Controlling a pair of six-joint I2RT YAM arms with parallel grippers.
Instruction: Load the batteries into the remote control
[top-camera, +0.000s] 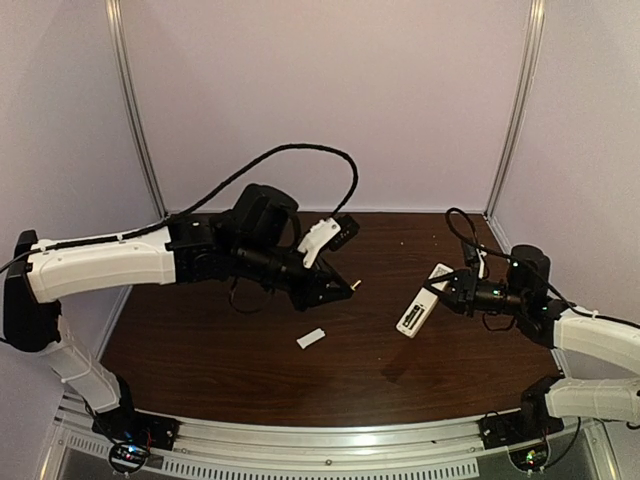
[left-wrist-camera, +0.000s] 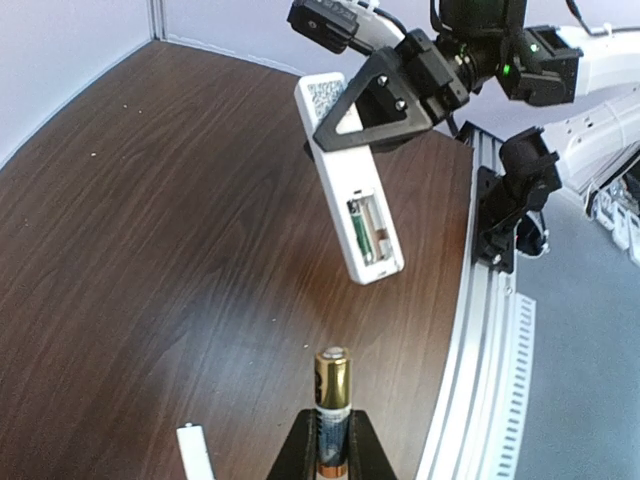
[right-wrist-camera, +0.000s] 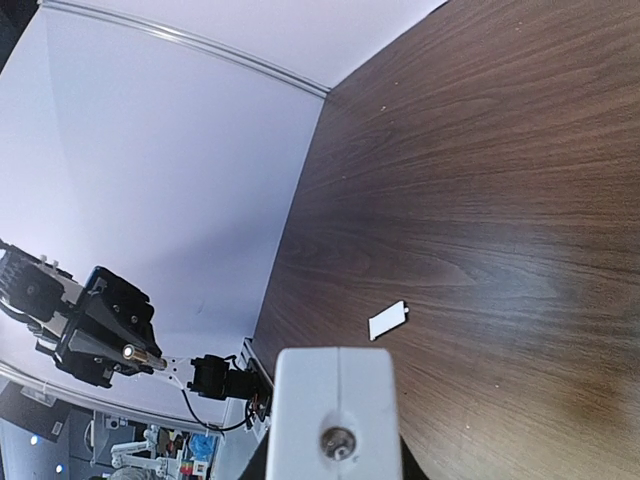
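Note:
My left gripper (top-camera: 346, 288) is raised above the table's middle, shut on a gold-topped battery (left-wrist-camera: 332, 382) held upright in the left wrist view. To its right, my right gripper (top-camera: 433, 284) is shut on the white remote (top-camera: 418, 311), held tilted with its open battery bay facing the left wrist camera. In that bay (left-wrist-camera: 370, 232) lies a green battery along one side; the other side looks at least partly empty. The white battery cover (top-camera: 311, 338) lies on the table below and left of my left gripper.
The dark wooden table (top-camera: 210, 370) is otherwise clear. Pale walls stand behind and at both sides, and a metal rail (top-camera: 330, 430) runs along the front edge.

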